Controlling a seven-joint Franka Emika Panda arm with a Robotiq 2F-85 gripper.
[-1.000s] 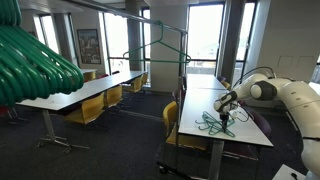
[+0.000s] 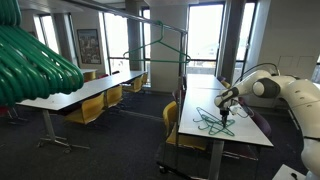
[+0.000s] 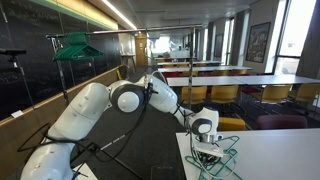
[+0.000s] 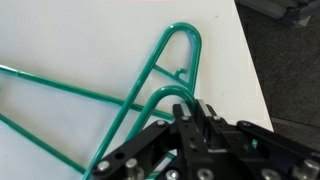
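Green plastic hangers [image 2: 209,122] lie in an overlapping group on the white table, near the robot arm. In the wrist view, a green hanger [image 4: 137,106] runs up to its curved end, and my gripper is shut on that curved part. Another hanger [image 4: 60,87] crosses beneath it on the tabletop. The gripper [image 3: 206,153] points down over the hangers [image 3: 222,164] in exterior view 2. Its fingers partly hide the place of contact.
A clothes rail [image 2: 115,9] stands in front of the table, with one hanger [image 2: 157,47] hanging alone and several bunched hangers [image 2: 35,65] at the left. Yellow chairs [image 2: 170,118] line the table [image 2: 250,130]. Its right part is bare.
The hanger outlines at the gripper have shifted, with green bars reaching slightly higher and farther left. The gripper has moved only a little; the rail's hangers look unmoved.
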